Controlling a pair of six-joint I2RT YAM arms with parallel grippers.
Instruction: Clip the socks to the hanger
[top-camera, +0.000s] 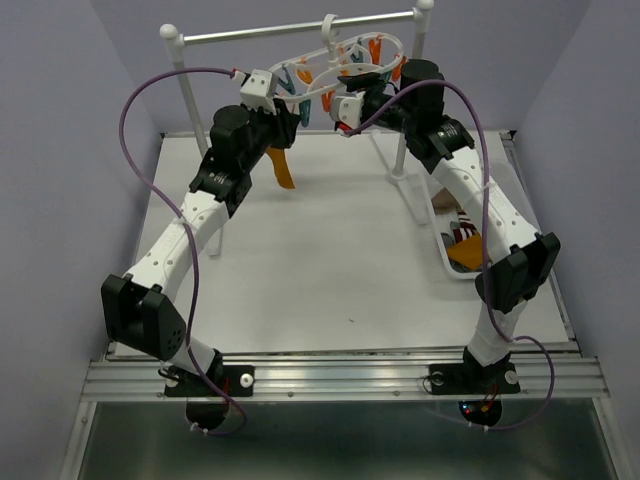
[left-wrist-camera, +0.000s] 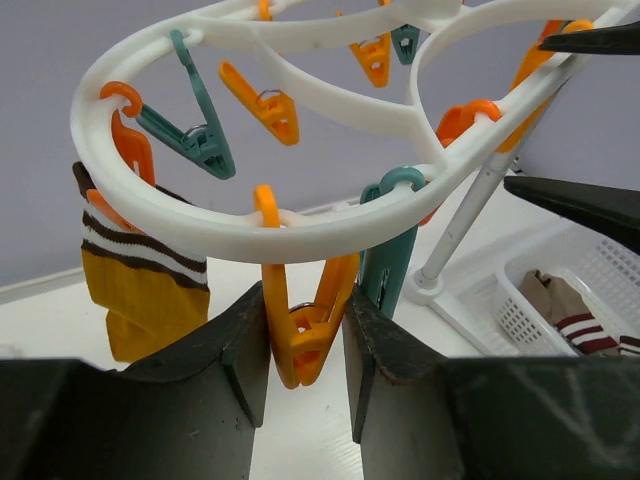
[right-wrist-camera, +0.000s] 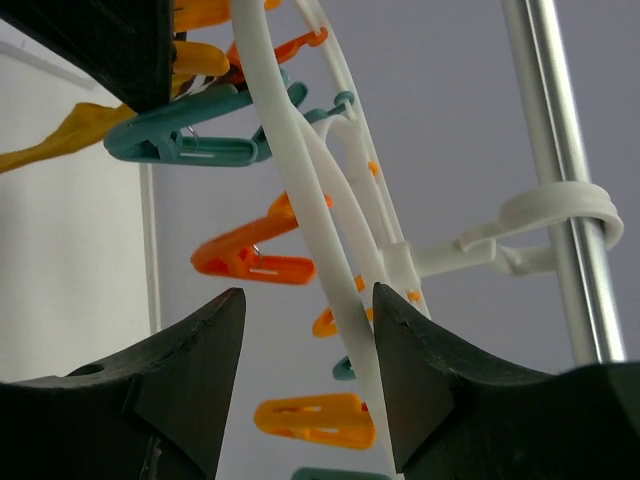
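The white hanger with coloured clips (top-camera: 340, 72) hangs from the rail. My left gripper (top-camera: 282, 120) is shut on an orange clip (left-wrist-camera: 310, 340) at the hanger's near edge. My right gripper is part open around the hanger's white rim; in the left wrist view its dark fingers (left-wrist-camera: 575, 205) reach in from the right. A striped yellow sock (left-wrist-camera: 145, 290) hangs from the hanger's left part, behind the rim.
A white basket (top-camera: 440, 235) with more socks stands at the right. The rail's posts (top-camera: 402, 155) rise on both sides. The table's middle is clear.
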